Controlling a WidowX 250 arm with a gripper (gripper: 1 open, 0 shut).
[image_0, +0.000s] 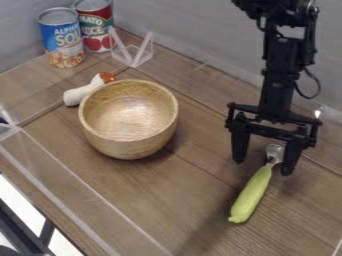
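Observation:
My black gripper (265, 152) hangs open at the right, fingers pointing down, above and around the upper end of a long green vegetable-like object (250, 195) with a pale tip, which lies on the wooden table toward the front. Whether the fingers touch it I cannot tell. A wooden bowl (128, 136) sits to the left of the gripper, apart from it.
Behind the bowl lies a white object with an orange end (82, 93). Two cans, a blue one (62, 37) and a red one (96, 20), stand at the back left. Walls bound the table behind. The middle is clear.

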